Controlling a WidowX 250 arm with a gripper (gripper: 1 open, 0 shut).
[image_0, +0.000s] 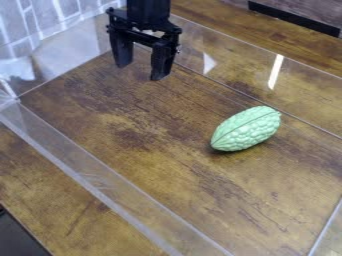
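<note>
A black gripper (140, 62) hangs at the top left of the camera view, its two fingers apart with nothing between them. A pale green, bumpy oval object like a bitter melon (245, 129) lies on the wooden surface to the right and below the gripper, clearly apart from it.
Clear plastic walls (100, 190) border the wooden work area (134, 130), whose middle and left are bare. A white, crumpled-looking backdrop (34, 30) is at the top left.
</note>
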